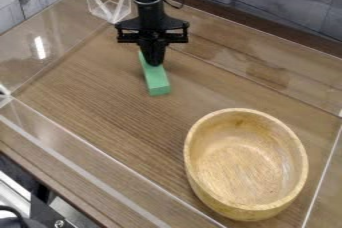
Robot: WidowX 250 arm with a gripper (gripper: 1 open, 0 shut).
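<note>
My black gripper (152, 42) has its fingers down at the upper end of a green rectangular block (155, 80), which lies flat on the wooden table at the upper middle. The fingertips partly cover that end of the block; whether they are closed on it is too small to tell.
A large beige round bowl (245, 162) stands at the lower right. The wooden table (80, 112) is otherwise clear at left and right. A wall runs along the back, and the table's edge shows at the lower left.
</note>
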